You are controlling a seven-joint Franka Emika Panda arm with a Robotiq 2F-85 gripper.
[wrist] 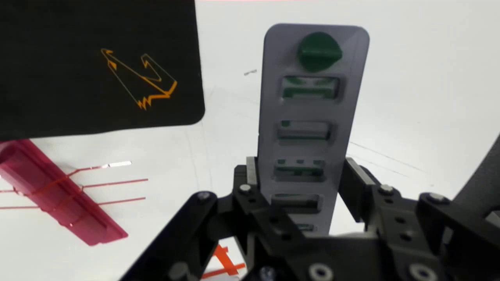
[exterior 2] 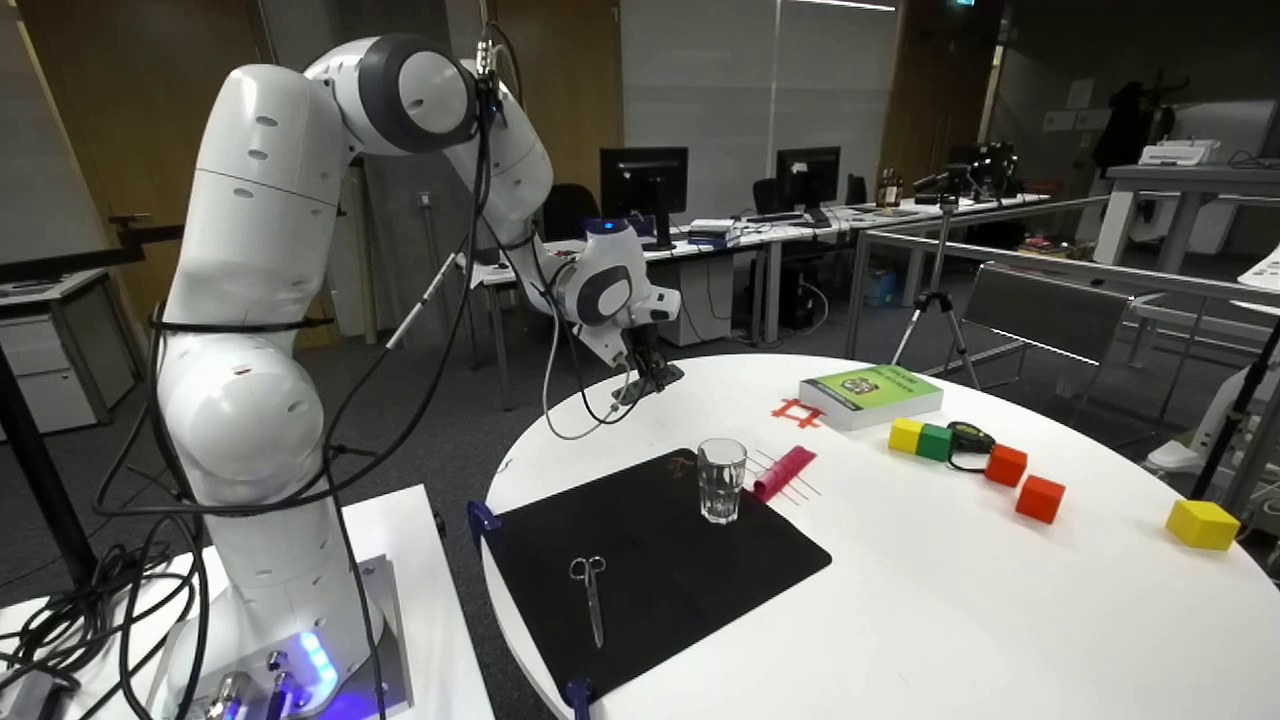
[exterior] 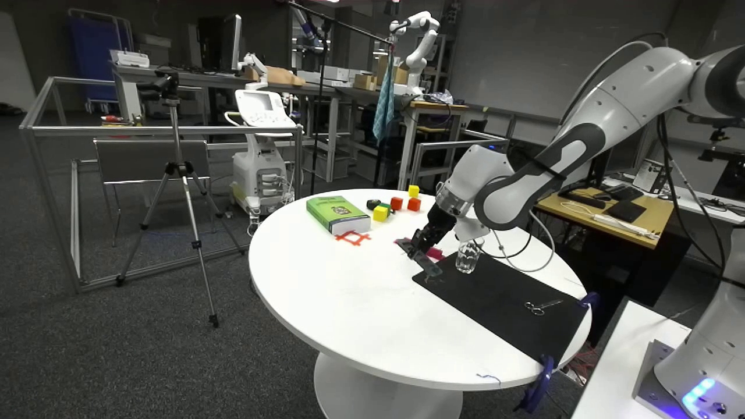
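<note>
In the wrist view, a long flat grey case [wrist: 309, 107] with a row of recessed slots and green marks stands between the fingers. My gripper is shut on it, one finger on each side. In exterior view 1 the gripper [exterior: 421, 249] hangs above the white table, the grey case [exterior: 428, 266] sticking out at the near side over a corner of the black mat [exterior: 513, 300]. Exterior view 2 shows the gripper [exterior 2: 650, 372] small and dark, beyond the mat's far corner. Its lower details are hard to make out there.
On the mat are a clear glass [exterior 2: 721, 480] and scissors [exterior 2: 589, 598]. Beside it lies a pink roll [exterior 2: 783, 473] with thin red strands. A green book [exterior: 339, 214], an orange-red frame [exterior: 353, 238] and several coloured blocks stand farther off. The table's front left is clear.
</note>
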